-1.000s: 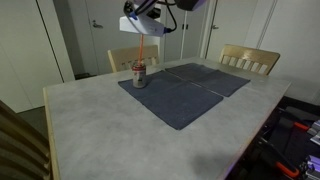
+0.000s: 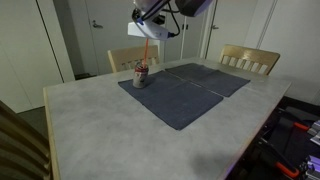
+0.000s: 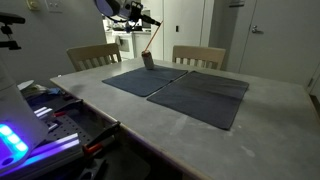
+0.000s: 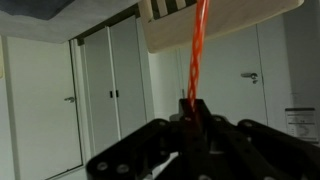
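Observation:
A thin orange-red stick (image 4: 197, 55) runs up out of the black fingers of my gripper in the wrist view; the gripper is shut on it. In exterior view 1 the stick (image 2: 146, 52) hangs from the gripper (image 2: 148, 36) and slants slightly, with its lower end at the mouth of a small can-like cup (image 2: 140, 79). The second exterior view shows the stick (image 3: 152, 38) tilted above the same cup (image 3: 148, 60). Whether its tip is inside the cup or just behind the rim, I cannot tell.
The cup stands at the back edge of a dark mat (image 2: 180, 101) on a pale table (image 2: 95, 125). A second dark mat (image 3: 201, 95) lies beside it. Wooden chairs (image 3: 198, 56) surround the table. Much of the tabletop is bare.
My gripper and the stick's upper end have shifted a little to the right in exterior view 1, so the stick leans more. The cup has barely moved, if at all.

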